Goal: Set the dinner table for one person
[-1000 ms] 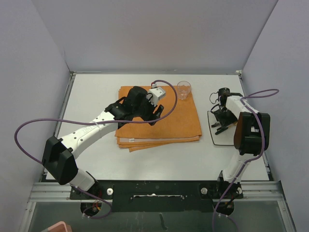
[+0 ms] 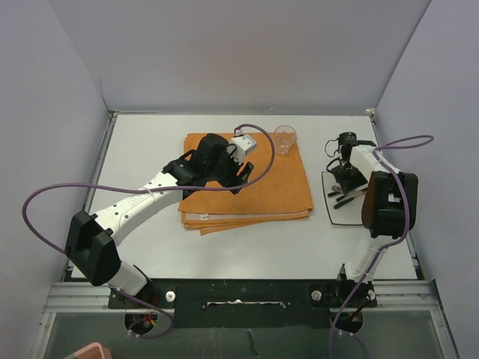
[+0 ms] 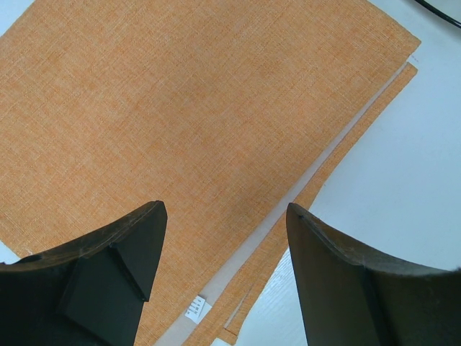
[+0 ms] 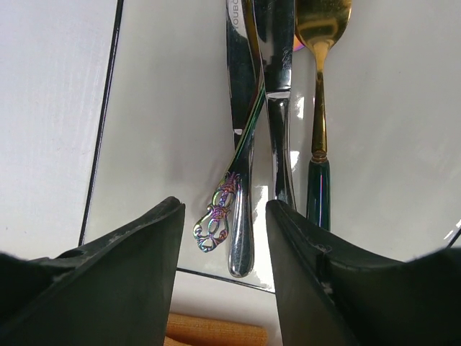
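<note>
In the top view an orange placemat (image 2: 262, 196) lies mid-table, a folded edge showing at its front. Over it hangs my left gripper, open and empty. A clear glass (image 2: 285, 139) stands by the mat's back right corner. To the right, a black-rimmed white tray (image 4: 155, 122) holds knives (image 4: 242, 234), an ornate iridescent-handled utensil (image 4: 215, 216) and a gold fork (image 4: 322, 94) with a green handle. Low over these is my right gripper, its fingers apart around the handle ends; whether it grips one I cannot tell.
A black wire loop (image 2: 331, 149) shows behind the tray. An orange-brown object (image 4: 216, 330) appears just outside the tray's rim in the right wrist view. The table's left side and front are clear; grey walls stand close at the back and sides.
The right gripper and the cutlery under it have shifted only very slightly. The left arm, placemat and glass look unmoved.
</note>
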